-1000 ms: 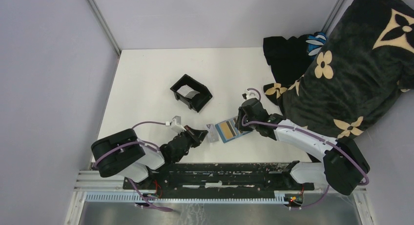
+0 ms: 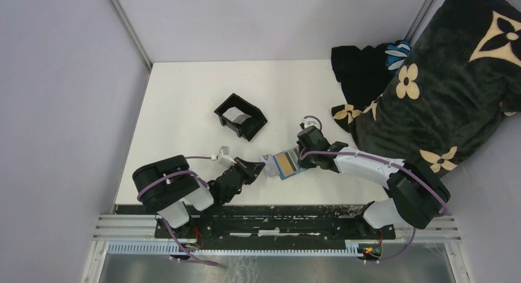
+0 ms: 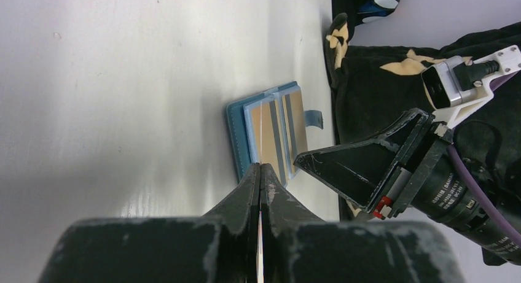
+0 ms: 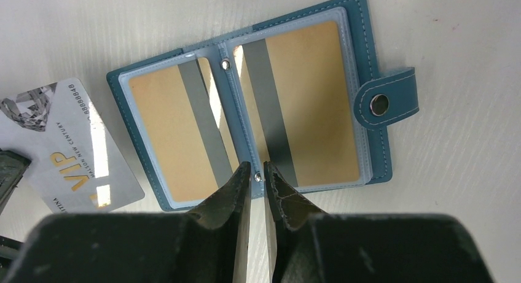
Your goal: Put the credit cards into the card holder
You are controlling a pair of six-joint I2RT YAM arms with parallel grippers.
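The blue card holder (image 4: 362, 43) lies spread flat, with gold-and-grey panels behind clear pockets on both halves and its snap tab at the right. Left of it in the right wrist view is a silver VIP card (image 4: 77, 145), flat side up. My left gripper is shut on this card, whose edge appears as a thin pale line running toward the holder. Over the holder's lower edge, near its spine, stands my right gripper; a narrow gap shows between its fingers, with nothing held. Whether its tips touch the holder is unclear.
A black open box (image 2: 252, 128) with pale cards (image 2: 236, 115) inside stands farther back. Dark patterned fabric (image 2: 430, 105) and black cloth (image 2: 362, 71) border the right side. The white table (image 2: 184, 105) is otherwise clear at the left and back.
The right arm has shifted left and slightly toward the front over the holder. The left arm has moved a little to the right, bringing the card up to the holder's left edge.
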